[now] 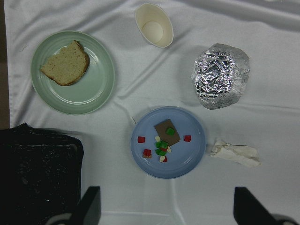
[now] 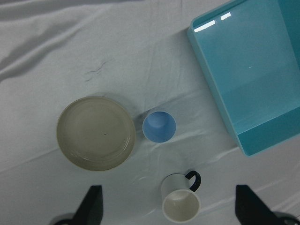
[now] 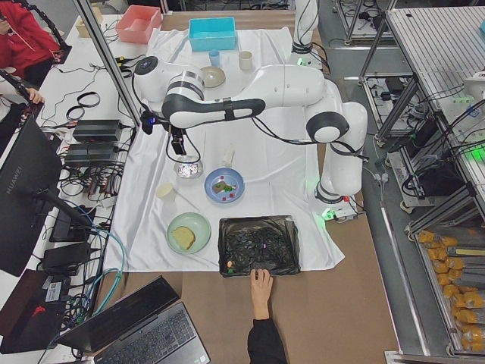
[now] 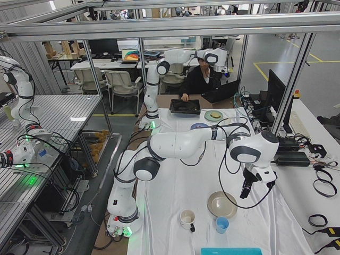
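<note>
My left gripper hangs open above a blue plate [image 1: 166,166] holding small red, green and brown pieces. Around it lie a green plate [image 1: 96,93] with a bread slice [image 1: 65,65], a cream cup [image 1: 154,28], a foil item [image 1: 220,75], a crumpled wrapper [image 1: 234,152] and a black lined tray [image 1: 37,173]; a hand [image 3: 261,292] touches that tray's near edge. My right gripper is open above a grey plate [image 2: 96,133], blue cup [image 2: 159,126], handled mug [image 2: 180,201] and teal bin [image 2: 213,75].
Both white arms reach over the cloth-covered table. A laptop [image 3: 151,334] occupies the near left, and monitors and cables line the left side. The cloth's middle has some bare space.
</note>
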